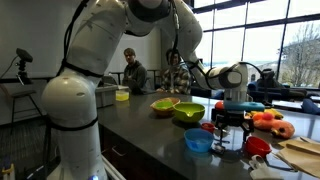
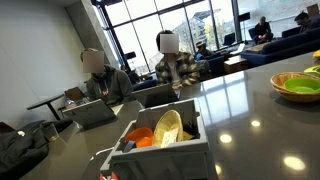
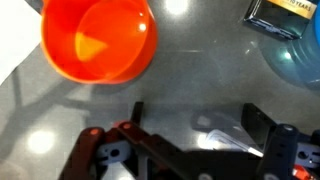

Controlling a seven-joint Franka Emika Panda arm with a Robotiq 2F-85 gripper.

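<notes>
My gripper points down over the dark table between a blue bowl and a red bowl. In the wrist view the gripper stands open, and bare table and a thin whitish object show between its fingertips. An orange-red bowl lies beyond the left finger there, apart from it. Near the right finger rests a thin whitish object, partly hidden by the gripper. At the upper right are a dark box with lettering and the edge of a blue container.
Green bowls stand farther back, and orange items crowd the right side near a wooden board. A grey bin holds several items. The table's left stretch is clear. Two people are behind the table.
</notes>
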